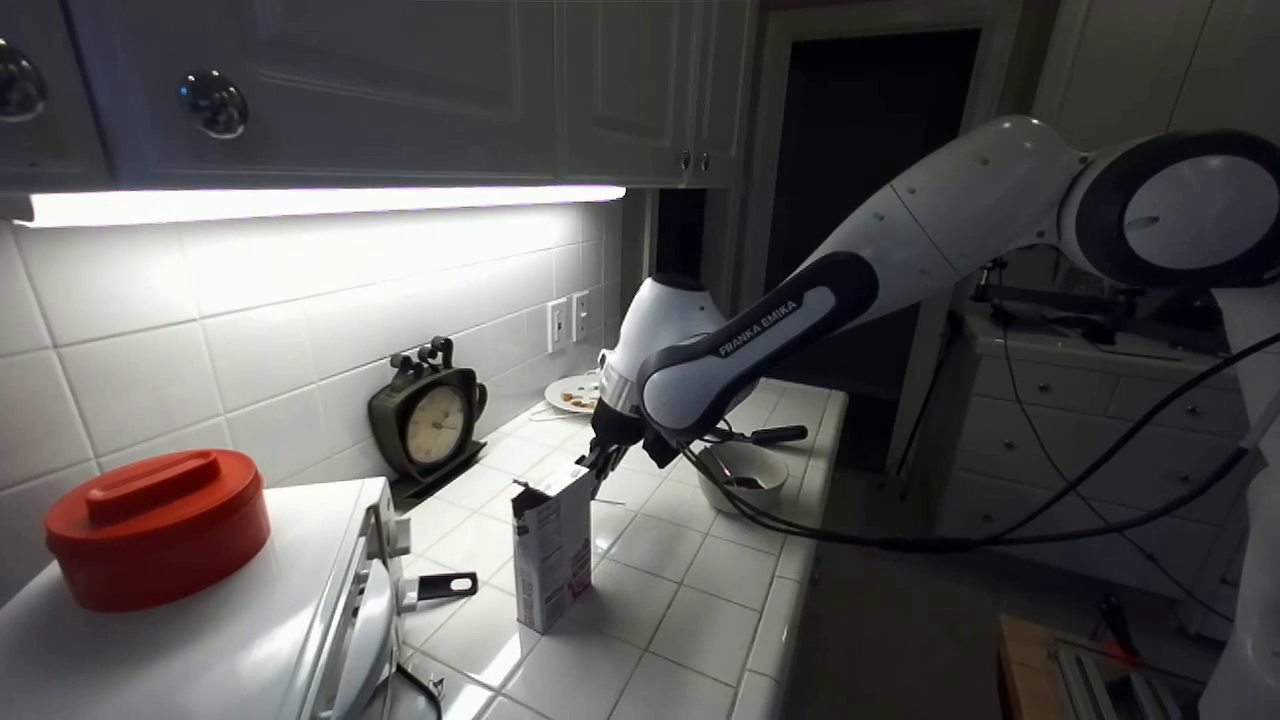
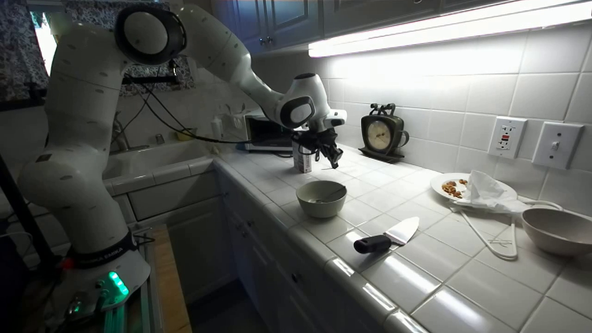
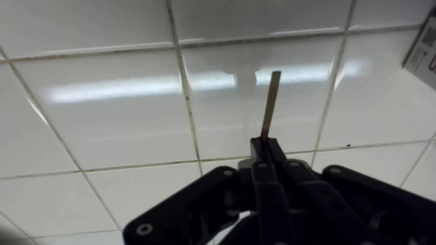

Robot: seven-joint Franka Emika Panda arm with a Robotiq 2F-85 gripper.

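In the wrist view a thin, flat, brownish stick (image 3: 270, 104) juts forward from my black gripper, which is shut on one end of it. The stick's far end is free, held above the white tiles. Exterior view 1 has my gripper (image 1: 596, 470) just behind the upright carton, as seen from there, with only part of the fingers showing. From the other side, in exterior view 2, the gripper (image 2: 334, 161) hangs over the counter near the carton; the stick cannot be made out there.
An open-topped carton (image 1: 552, 552) stands on the tiled counter, its corner (image 3: 425, 53) entering the wrist view. Nearby are a bowl (image 2: 320, 200) with a utensil, a black-handled spatula (image 2: 374, 243), a plate of food (image 2: 441, 188) and an old-style clock (image 2: 383, 135). Bare tiles lie between.
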